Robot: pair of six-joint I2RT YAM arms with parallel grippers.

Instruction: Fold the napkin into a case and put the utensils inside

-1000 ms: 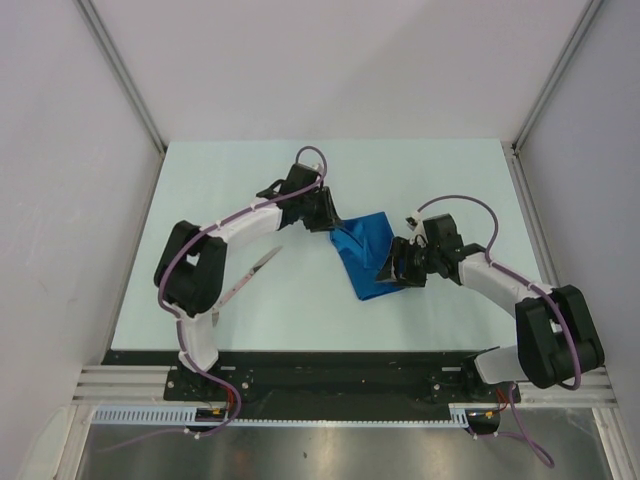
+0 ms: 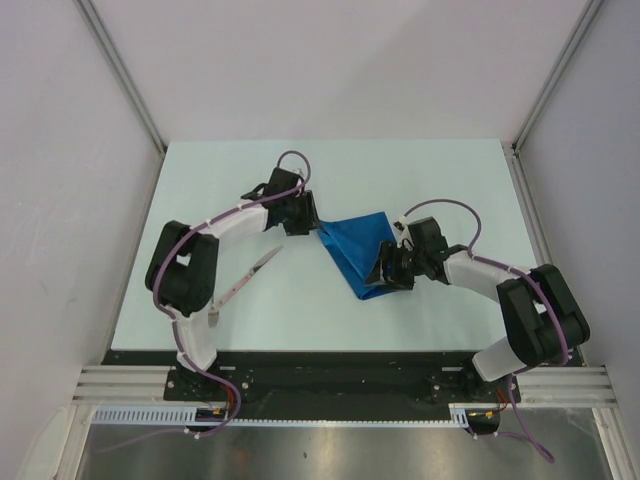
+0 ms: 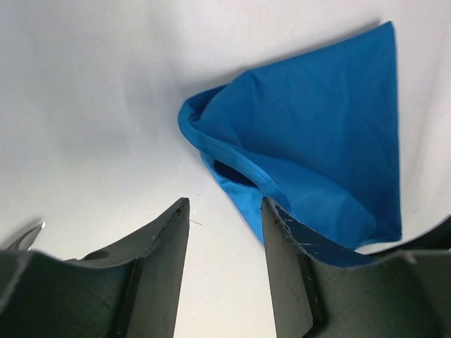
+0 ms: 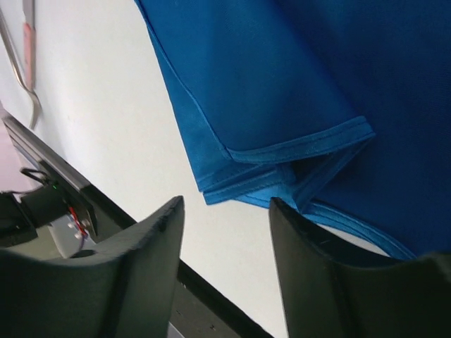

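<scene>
The blue napkin [image 2: 360,232] lies at the table's middle, partly folded, its front flap doubled over with loose, wrinkled edges [image 3: 324,105] [image 4: 282,84]. My left gripper [image 2: 305,222] hangs just off its upper-left corner, fingers apart with nothing between them [image 3: 225,211]. My right gripper [image 2: 390,268] is over the napkin's front-right part, also open [image 4: 225,208], the folded hem below its fingertips. A knife with a pink handle and a metal fork [image 2: 237,287] lie on the table to the left, seen also at the edge of the right wrist view.
The white table [image 2: 450,170] is clear behind and around the napkin. Its dark front edge [image 2: 330,362] runs near the napkin's front side.
My left gripper has drawn back leftward from the napkin's corner, and my right gripper has shifted slightly left and down. The napkin's left part looks more folded over and pulled out.
</scene>
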